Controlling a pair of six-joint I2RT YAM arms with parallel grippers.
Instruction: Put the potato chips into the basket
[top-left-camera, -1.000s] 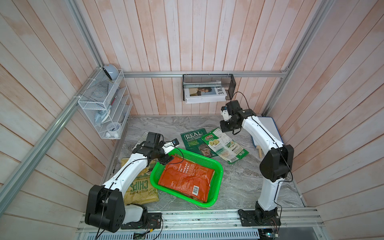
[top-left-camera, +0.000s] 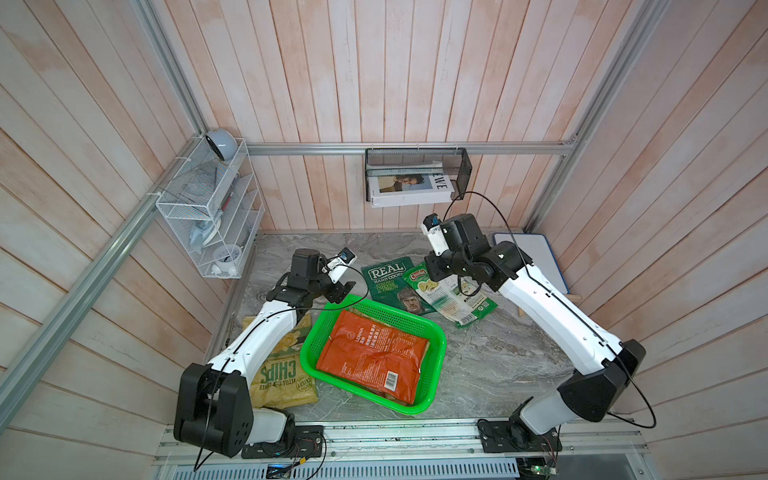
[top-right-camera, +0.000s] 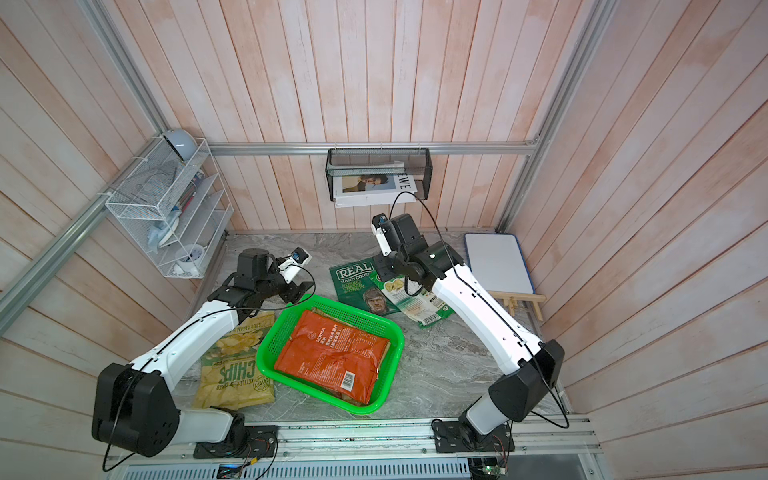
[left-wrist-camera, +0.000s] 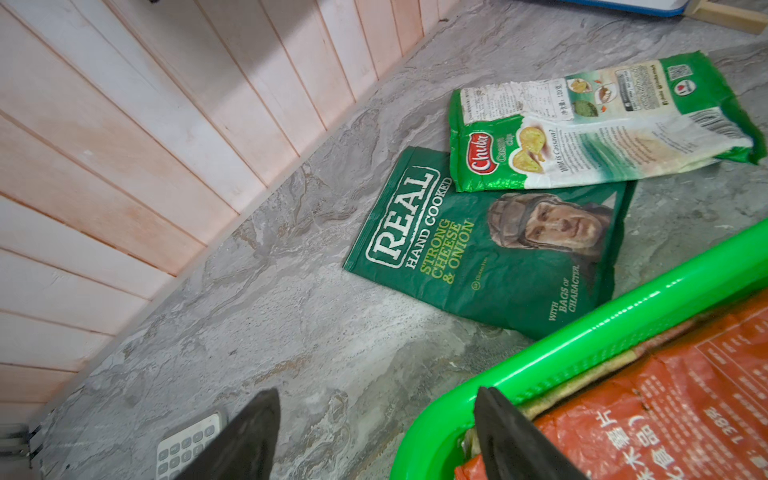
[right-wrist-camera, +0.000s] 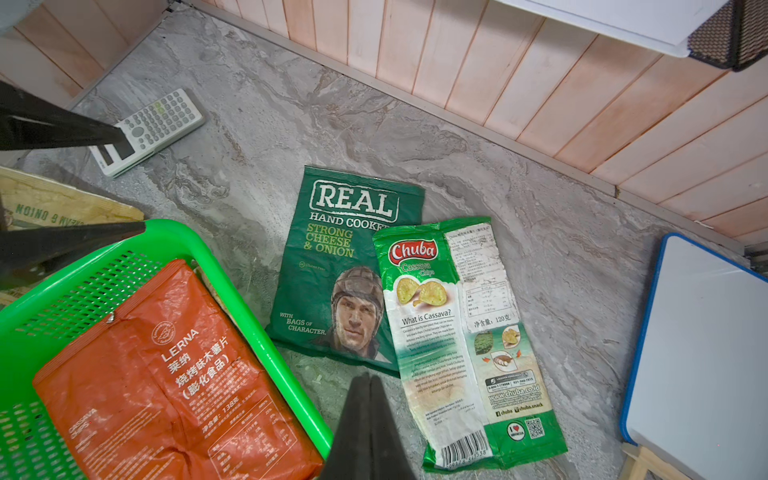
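Observation:
In the green basket (top-left-camera: 434, 364) lies an orange LERNA chip bag (top-left-camera: 368, 356). Behind it a dark green REAL bag (left-wrist-camera: 448, 272) lies on the table, partly under a white-and-green Chuba bag (right-wrist-camera: 472, 344). A yellow CHIPS bag (top-right-camera: 232, 380) lies left of the basket, partly hidden by the left arm. My left gripper is open with nothing between its fingers, above the basket's back-left corner. My right gripper is shut with nothing showing between its fingers, raised above the Chuba and REAL bags.
A calculator (right-wrist-camera: 148, 132) lies at the back left. A whiteboard (top-right-camera: 496, 260) stands at the right. A white wire rack (top-left-camera: 209, 209) and a mesh holder (top-left-camera: 412, 176) hang on the walls. Bare table lies right of the basket.
My left gripper has risen and moved back from over the basket. The right arm has swung round, its gripper moving left and toward the front over the bags.

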